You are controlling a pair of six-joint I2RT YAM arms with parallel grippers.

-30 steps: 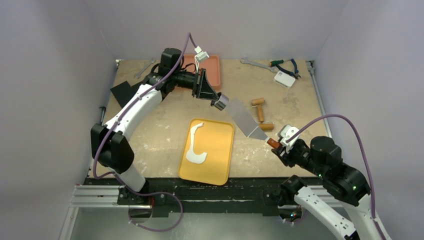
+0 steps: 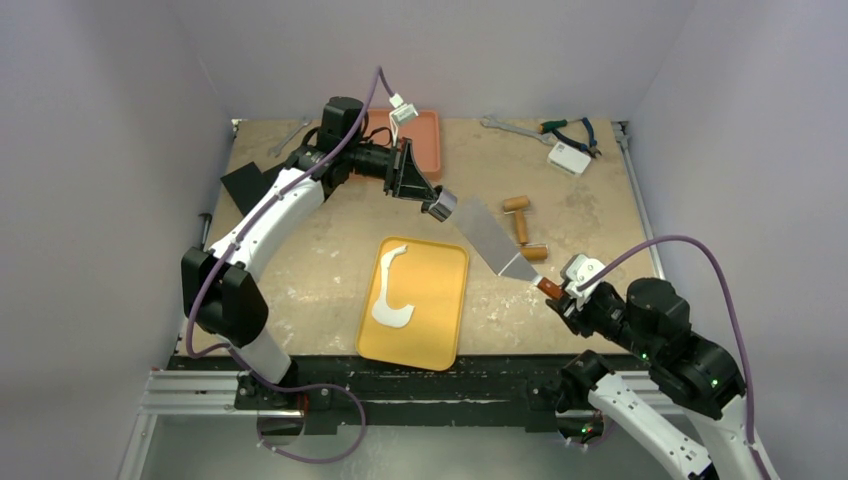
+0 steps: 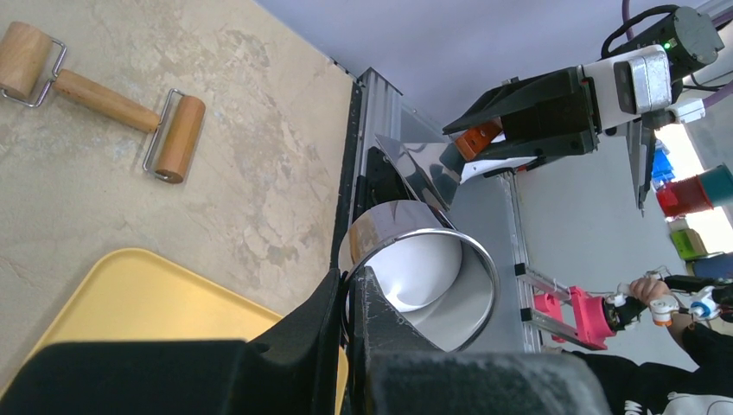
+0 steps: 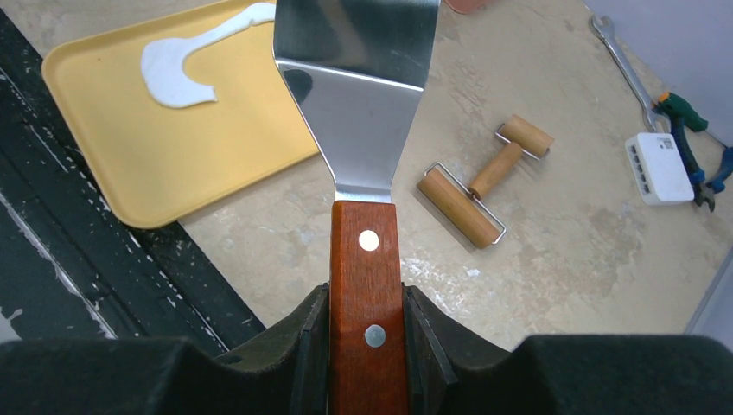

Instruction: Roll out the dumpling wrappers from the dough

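My left gripper [image 2: 425, 200] is shut on the rim of a metal ring cutter [image 3: 393, 216], which has a white inside. My right gripper [image 2: 560, 298] holds a metal spatula [image 4: 354, 112] by its wooden handle [image 4: 367, 277], the blade reaching close to the cutter. On a yellow tray [image 2: 420, 300] lies a flat white piece of dough [image 2: 392, 313] with a long narrow tail. A double-ended wooden rolling pin [image 2: 532, 253] rests on the table right of the tray.
An orange tray [image 2: 425, 130] is at the back. Wrenches [image 2: 505, 125], pliers [image 2: 580, 135] and a white box [image 2: 568, 160] lie at the back. Dark sheets [image 2: 243, 188] lie at the left. Bare table surrounds the rolling pin.
My right arm has shifted very slightly right and toward the front with the spatula. The left arm and the things on the table stay where they were.
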